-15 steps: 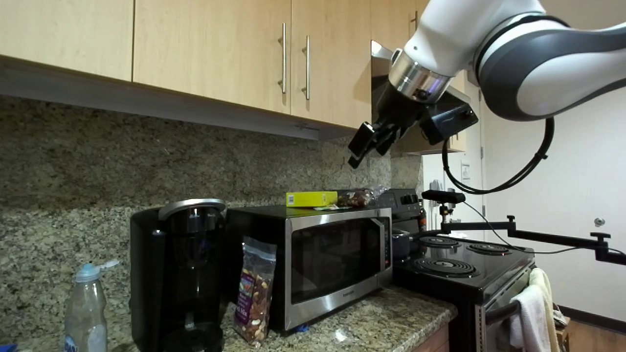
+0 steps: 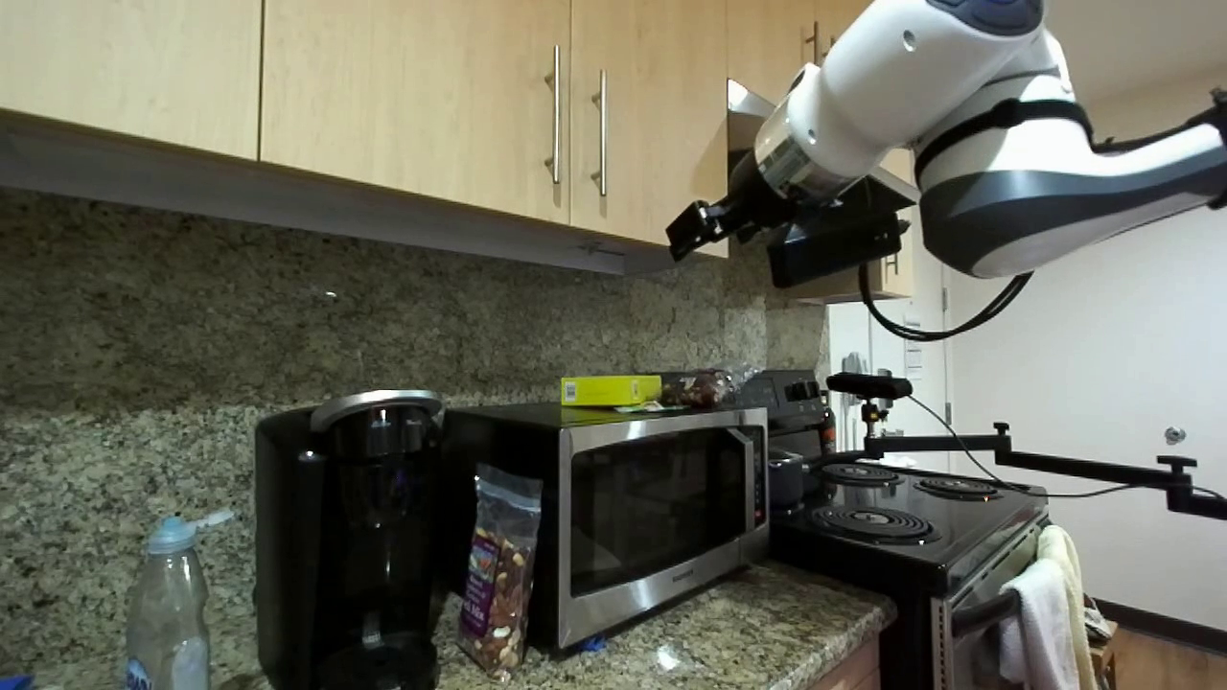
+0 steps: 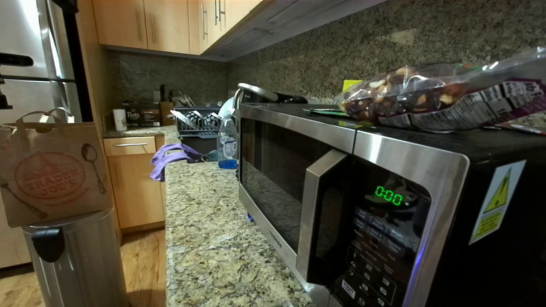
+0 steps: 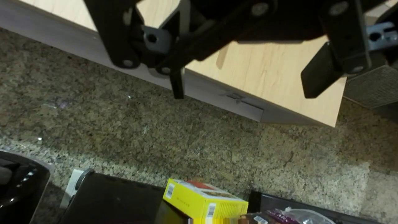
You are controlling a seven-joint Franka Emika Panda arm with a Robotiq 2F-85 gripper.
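Observation:
My gripper is open in the wrist view, its two fingers wide apart and nothing between them. In exterior view 1 the gripper [image 2: 698, 230] hangs in the air near the lower edge of the upper cabinet [image 2: 656, 138], well above the microwave [image 2: 661, 517]. On the microwave's top lie a yellow box [image 2: 610, 391] and a bag of nuts [image 2: 702, 387]. The wrist view shows the yellow box [image 4: 203, 201] below the fingers, far from them. Another nut bag [image 2: 501, 575] stands upright on the counter, leaning by the microwave's left side.
A black coffee maker [image 2: 351, 540] and a clear bottle [image 2: 169, 609] stand left of the microwave. To the right is the stove [image 2: 909, 506], with a camera on a boom [image 2: 1035, 452] above it. Bare counter [image 3: 204, 230] runs before the microwave.
My gripper has risen and shifted slightly left in exterior view 1, now pointing more sideways toward the cabinet. Its arm has changed pose too; the objects on the counter and microwave stay put.

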